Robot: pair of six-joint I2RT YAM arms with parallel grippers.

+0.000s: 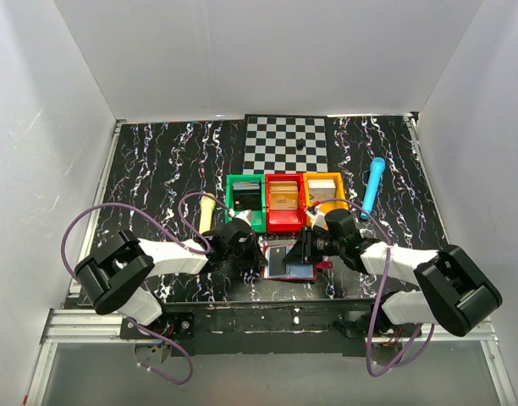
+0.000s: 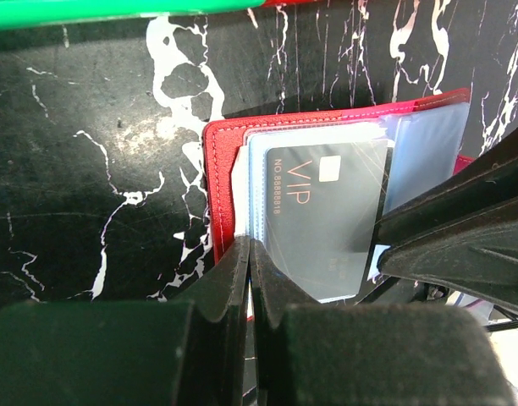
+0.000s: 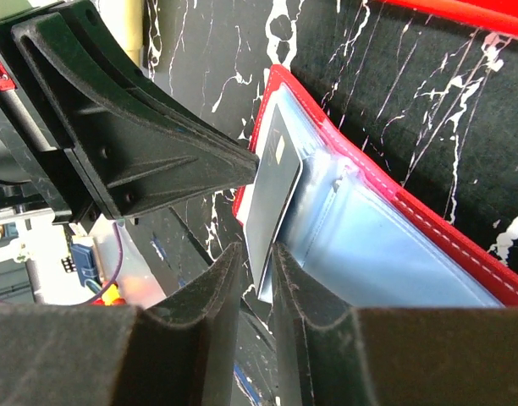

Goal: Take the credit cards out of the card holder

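The red card holder [image 1: 288, 273] lies open between my grippers, a dark VIP card in its clear sleeves, seen edge-on and tilted in the right wrist view [image 3: 272, 194]. My left gripper is shut at the holder's left edge, the rim of the clear sleeves seemingly pinched between its fingers. My right gripper [image 1: 303, 258] is at the card's right side; in the right wrist view its fingertips [image 3: 234, 279] meet the card's lower edge, slightly apart. Whether the card is between them is unclear.
Green [image 1: 245, 222], red [image 1: 284, 222] and orange [image 1: 329, 203] bins with cards stand just behind the holder. A yellow object [image 1: 206, 211] lies left, a blue one [image 1: 373, 182] right. A checkered board [image 1: 284, 144] is at the back.
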